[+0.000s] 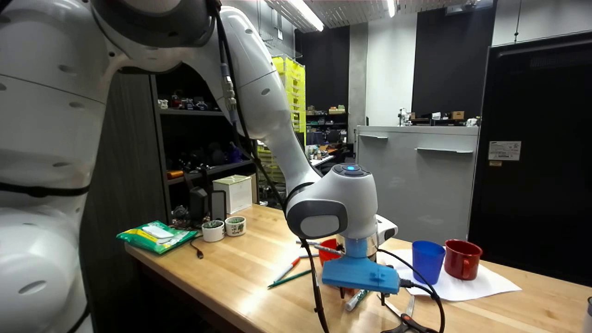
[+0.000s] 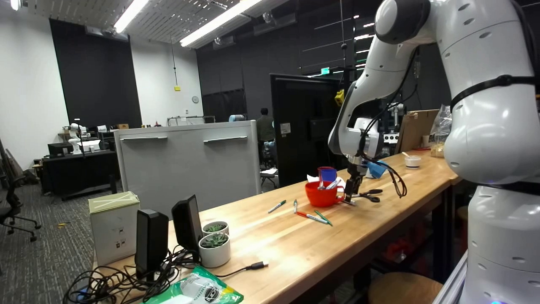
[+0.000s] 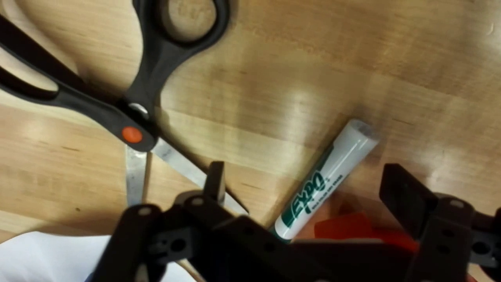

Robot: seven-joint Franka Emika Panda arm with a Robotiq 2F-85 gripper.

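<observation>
A white marker with a green label (image 3: pixel 324 183) lies on the wooden table in the wrist view. My gripper is open above it, one finger on either side and the marker between them, not gripped. In exterior view 1 the same marker (image 1: pixel 356 299) shows just below the blue gripper mount. Close by lie black-handled scissors (image 3: pixel 141 112), blades spread, one blade reaching under my left finger (image 3: pixel 214 182). The red mug (image 2: pixel 324 194), with markers standing in it, is right beside my gripper (image 2: pixel 349 197) in exterior view 2.
Several loose markers, including a red one (image 1: pixel 288 268) and a green one (image 1: pixel 289 278), lie left of the mug. A blue cup (image 1: pixel 428 262) and dark red mug (image 1: pixel 464 260) stand on white paper (image 1: pixel 481 283). Potted succulents (image 2: pixel 214 248) and a green bag (image 2: pixel 195 289) occupy the far end.
</observation>
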